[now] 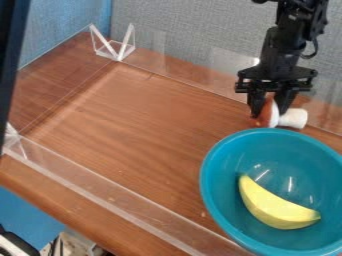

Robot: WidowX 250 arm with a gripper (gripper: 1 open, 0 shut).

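My black gripper (pixel 267 105) reaches down at the back right of the table, its fingers closed around a small object (pixel 275 114) with an orange-red end and a white cylindrical part lying toward the right. The fingers partly hide it. Just in front is a teal bowl (pixel 219 185) holding a yellow banana (pixel 273 206).
The wooden table (pixel 134 130) is clear to the left and middle. Clear low walls run along its front and back edges, with a clear plastic bracket (pixel 112 42) at the back left. A grey wall stands behind.
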